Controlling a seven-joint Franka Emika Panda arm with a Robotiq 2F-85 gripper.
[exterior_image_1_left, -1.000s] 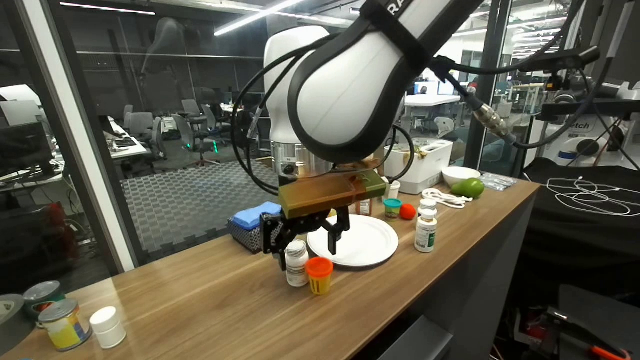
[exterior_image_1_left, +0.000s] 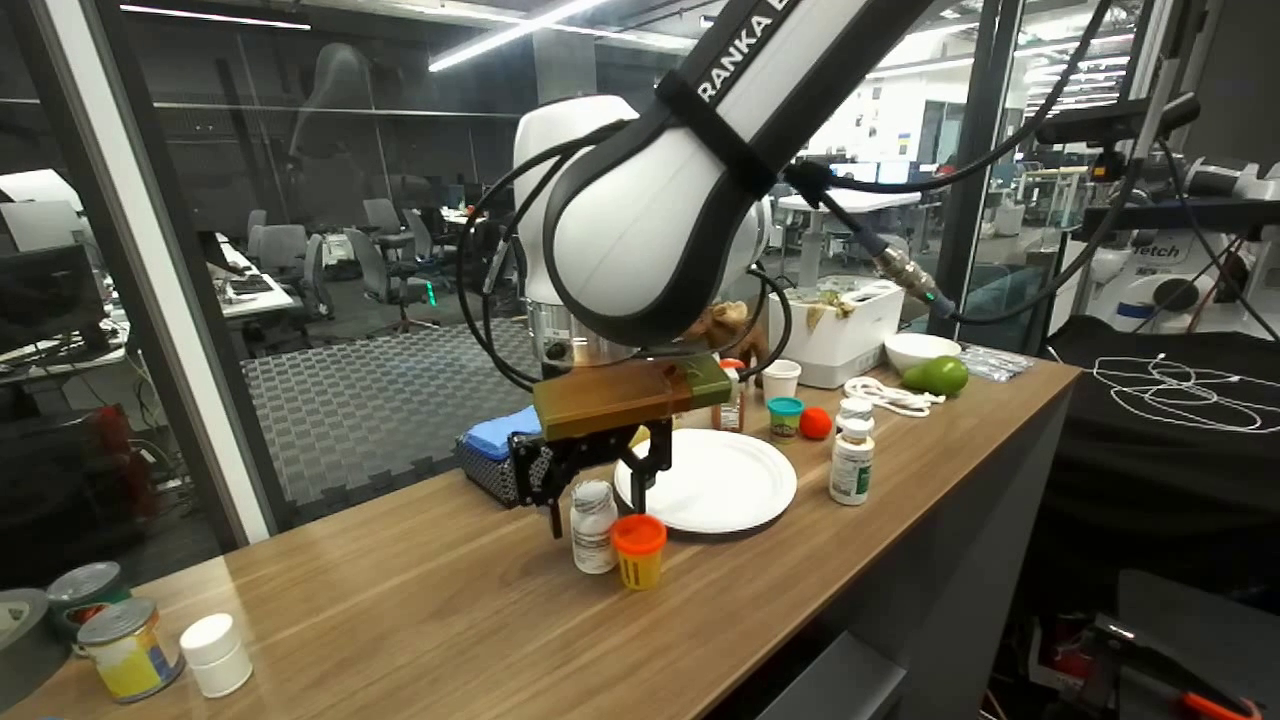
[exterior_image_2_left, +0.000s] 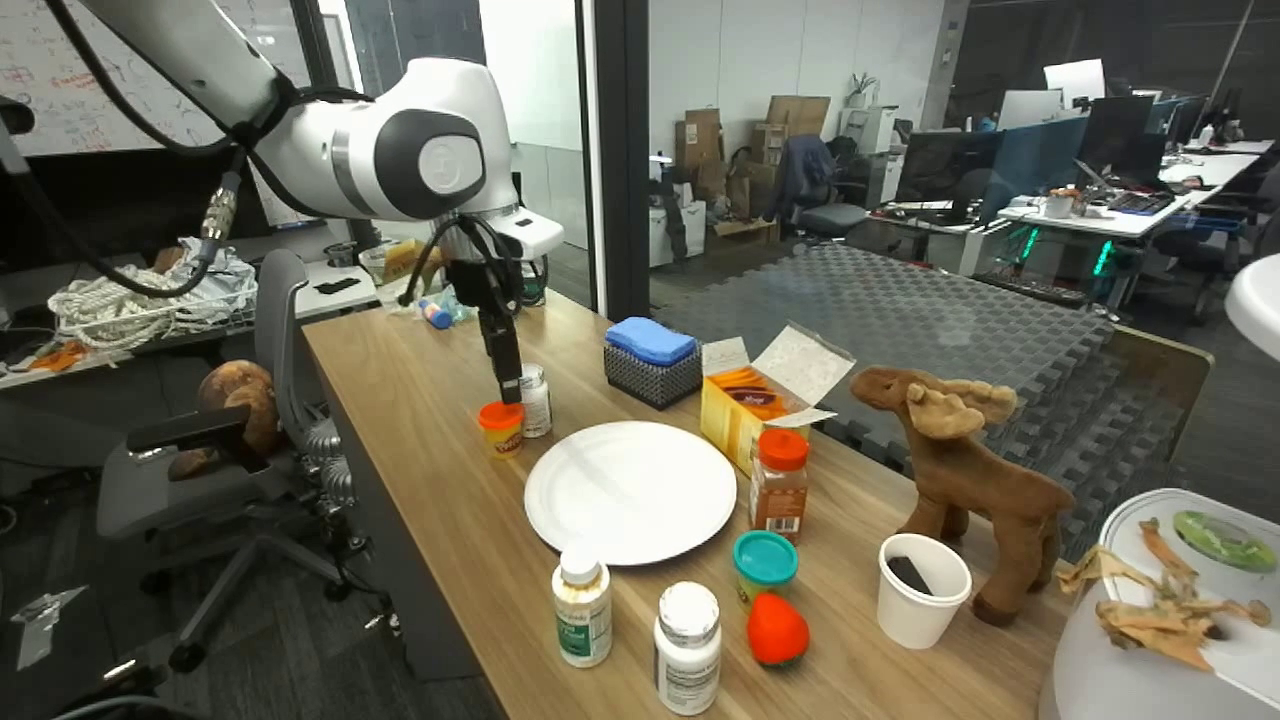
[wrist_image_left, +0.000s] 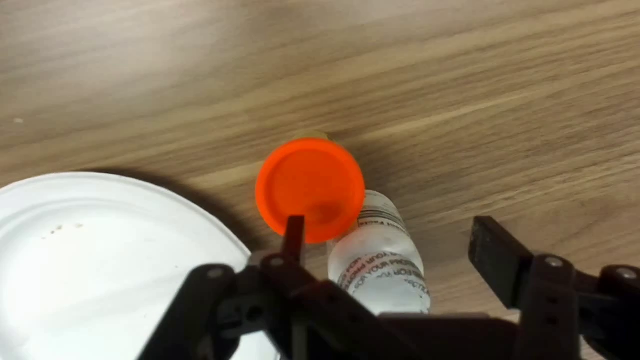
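Note:
My gripper points down over the table with its fingers apart. In the wrist view a white pill bottle (wrist_image_left: 381, 249) stands between the two fingers, nearer the left one, and I cannot tell whether either finger touches it. Right beside the bottle is a yellow tub with an orange lid (wrist_image_left: 310, 187); the left fingertip overlaps the lid's edge in this view. Seen from the first exterior view, the bottle (exterior_image_1_left: 593, 528) and the tub (exterior_image_1_left: 639, 554) both stand upright on the table, below the gripper (exterior_image_1_left: 600, 518).
A white plate (exterior_image_2_left: 630, 492) lies close to the bottle and tub. Beyond it are more pill bottles (exterior_image_2_left: 582, 610), a teal-lidded tub (exterior_image_2_left: 764, 562) and a red-capped jar (exterior_image_2_left: 780, 486). A dark basket with blue cloth (exterior_image_2_left: 653, 360) sits behind. The table's left stretch (exterior_image_1_left: 396, 612) is mostly clear.
The arm has shifted left in the first exterior view, and the gripper's fingers now lie around the bottle's top there. The bottle and the tub have not moved.

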